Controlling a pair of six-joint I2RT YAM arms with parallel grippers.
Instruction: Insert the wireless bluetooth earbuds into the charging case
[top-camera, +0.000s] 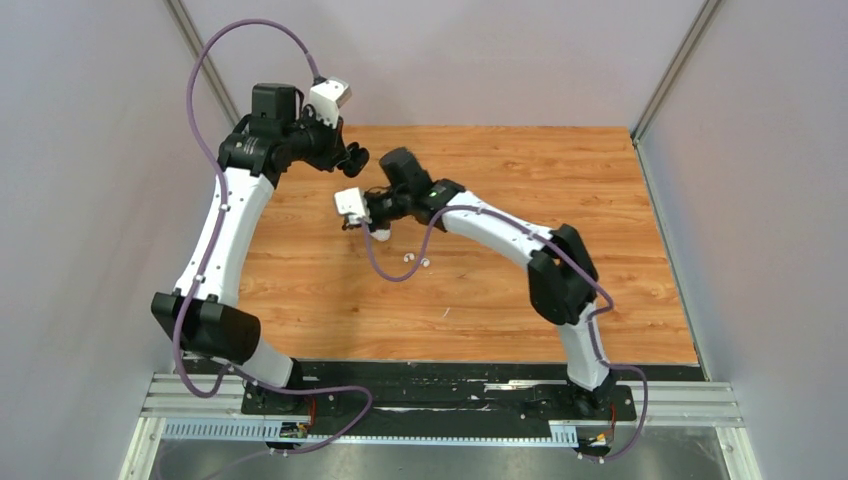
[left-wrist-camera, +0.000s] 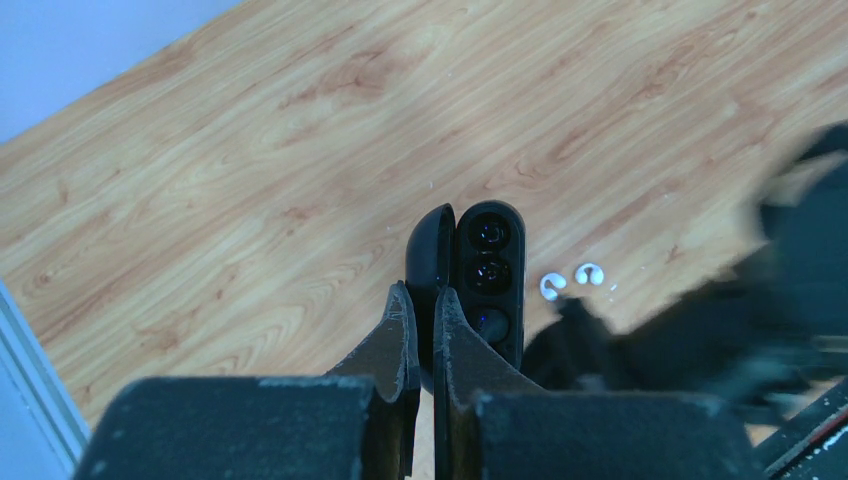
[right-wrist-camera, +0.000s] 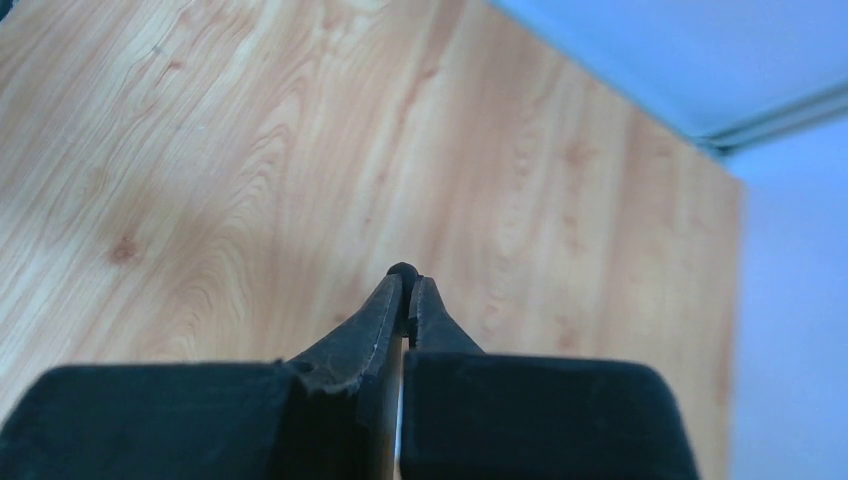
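In the left wrist view, an open black earbud case (left-wrist-camera: 490, 270) with round recesses sits at the tips of my left gripper, which is shut on its edge. From above, that gripper (top-camera: 350, 160) is high at the table's back left. Two white earbuds, the left one (left-wrist-camera: 552, 286) and the right one (left-wrist-camera: 589, 273), lie apart from it on the wood, also small in the top view (top-camera: 425, 262). My right gripper is shut, with a black earbud between its fingertips, left of the white earbuds from above.
The wooden table (top-camera: 560, 180) is clear on the right and front. Pale walls (top-camera: 750, 220) border it. My right arm (top-camera: 490, 230) reaches across the middle, blurred in the left wrist view.
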